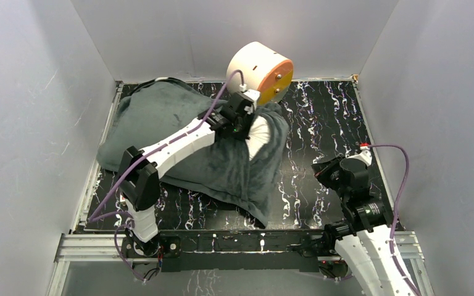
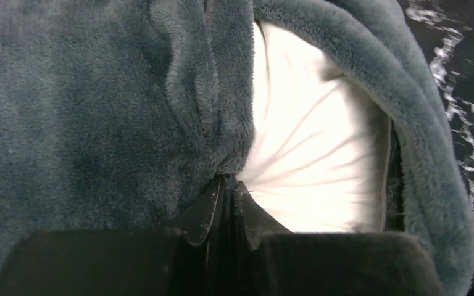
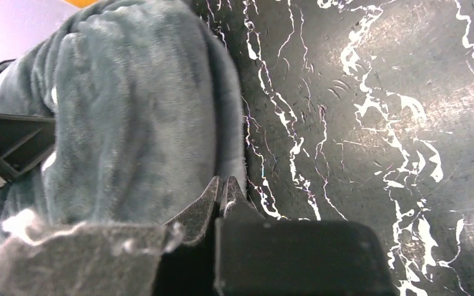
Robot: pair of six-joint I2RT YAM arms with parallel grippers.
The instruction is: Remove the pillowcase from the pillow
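Observation:
A grey-green plush pillowcase point(image 1: 179, 129) covers most of the pillow and sprawls over the left and middle of the table. Through its opening on the right side shows the white pillow point(image 1: 258, 135). My left gripper is shut on the pillowcase, its fingertips at a fold of plush right beside the white fabric. Over bare table to the right of the cloth, my right gripper point(image 1: 315, 174) is shut. In the right wrist view its fingertips meet with nothing visible between them, and the plush lies beyond to the left.
A white drum point(image 1: 250, 68) with an orange and yellow end stands at the back, close to the cloth's far edge. Marbled black table point(image 1: 311, 123) lies bare on the right. Grey walls point(image 1: 432, 98) enclose the sides.

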